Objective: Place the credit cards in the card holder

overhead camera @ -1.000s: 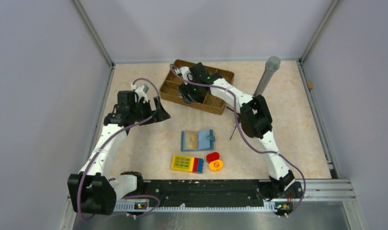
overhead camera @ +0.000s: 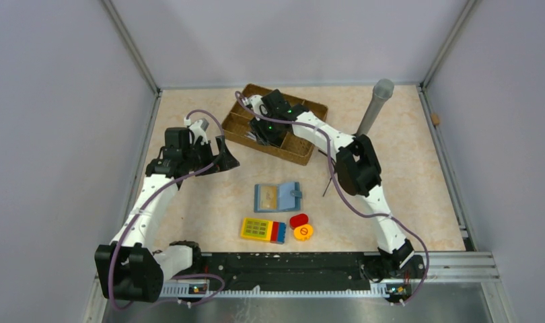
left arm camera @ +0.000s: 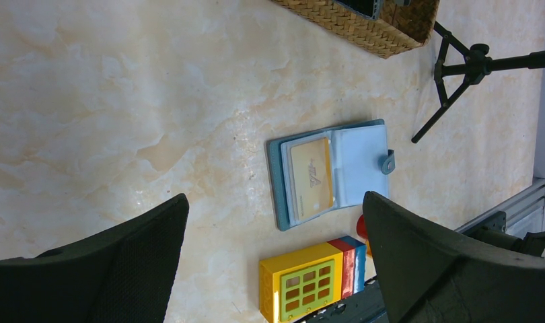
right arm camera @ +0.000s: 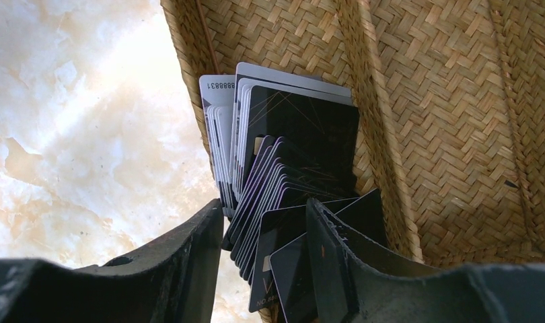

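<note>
The blue card holder (overhead camera: 278, 197) lies spread open on the table, a yellowish card (left arm camera: 311, 176) under its clear left pocket in the left wrist view. Black and silver credit cards (right arm camera: 300, 124) fill one compartment of the woven basket (right arm camera: 391, 134), fanned and overlapping against its wall. My right gripper is down in that compartment, part closed, with the edges of several fanned cards between its fingers; their lower ends are partly hidden. To the left of the holder, my left gripper (overhead camera: 219, 155) hangs over bare table, open and empty.
A yellow toy block (overhead camera: 260, 229) with a red and blue end sits just below the holder, beside a red piece (overhead camera: 299, 221) and a yellow round one (overhead camera: 303, 233). A grey post (overhead camera: 376, 108) on a tripod stands right of the basket. Table left of the holder is clear.
Over the last second my right gripper has shifted slightly left and the basket has slid a little the same way. The left arm, holder and toys have not moved.
</note>
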